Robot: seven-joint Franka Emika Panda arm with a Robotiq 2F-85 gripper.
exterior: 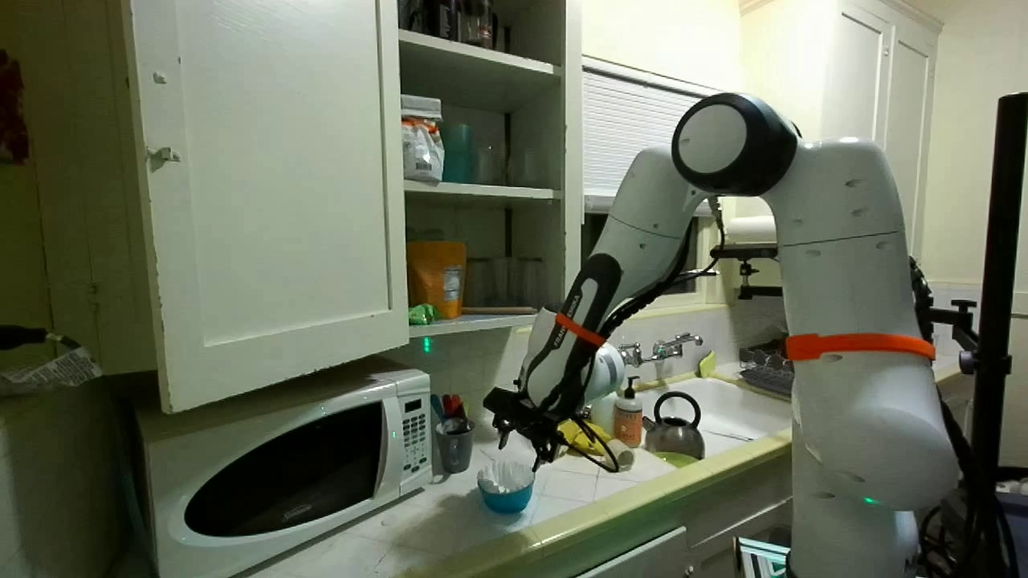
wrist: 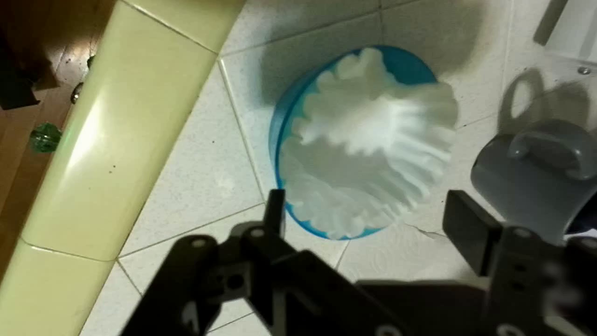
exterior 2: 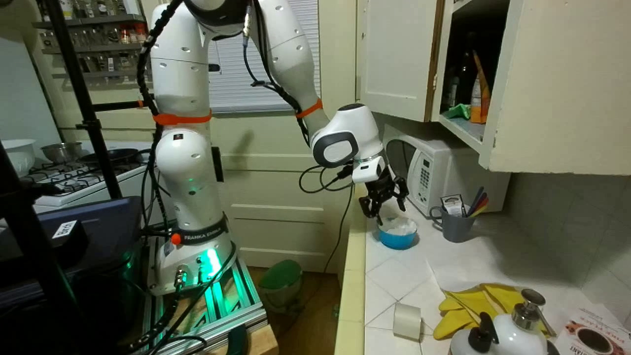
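A small blue bowl (exterior: 506,499) stands upright on the white tiled counter, with a stack of white fluted paper filters (wrist: 358,145) in it. My gripper (exterior: 521,453) hangs just above the bowl, its fingers pointing down. In the wrist view the gripper is open, its two black fingers set wide apart with nothing gripped between them. The left fingertip (wrist: 275,204) appears close to the bowl's rim; whether it touches cannot be told. From the other side, the blue bowl (exterior 2: 397,238) sits directly below the gripper (exterior 2: 391,215).
A grey mug (exterior 2: 456,226) with utensils stands close to the bowl, before the microwave (exterior: 289,472). The counter's yellow edge (wrist: 117,129) runs along the other side. Yellow gloves (exterior 2: 473,304) and a white roll (exterior 2: 407,321) lie farther along. An open cabinet door (exterior: 279,183) hangs above.
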